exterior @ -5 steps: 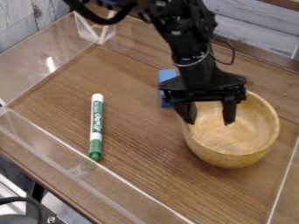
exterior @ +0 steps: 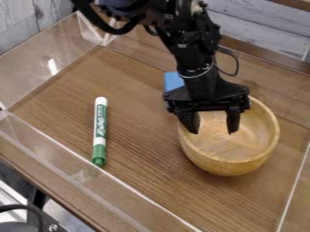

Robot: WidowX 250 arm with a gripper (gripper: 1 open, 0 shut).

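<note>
The black robot gripper (exterior: pixel 208 120) reaches down from the top over the back-left part of a round beige bowl (exterior: pixel 230 156), its fingers apart and open, their tips inside or just over the bowl. I cannot see anything held between them. A blue object (exterior: pixel 172 80) lies behind the gripper, partly hidden by it. A green-and-white marker (exterior: pixel 101 127) lies on the wooden table (exterior: pixel 140 181) at the left, apart from the bowl.
A clear plastic edge runs along the left of the table, with a pale wall behind at the top. The table between marker and bowl is clear, as is the area in front.
The bowl has shifted slightly to the left, and the gripper has moved a little with it. The marker has not moved.
</note>
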